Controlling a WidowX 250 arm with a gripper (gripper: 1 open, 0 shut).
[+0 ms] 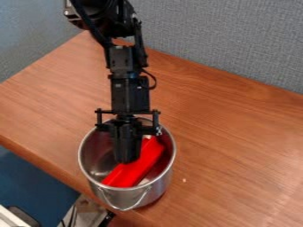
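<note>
A steel pot (164,184) with a wire handle stands at the front edge of a wooden table, with a long red object (136,165) lying slanted inside it. My black gripper (124,152) reaches down into the back left of the pot, beside the red object. It looks shut; its fingertips are dark against the pot's interior, and I see nothing clearly held between them.
The wooden tabletop (236,133) is clear to the right, left and behind. A grey wall (225,40) stands at the back. The table's edge runs at the lower left, with a blue surface and cables below it.
</note>
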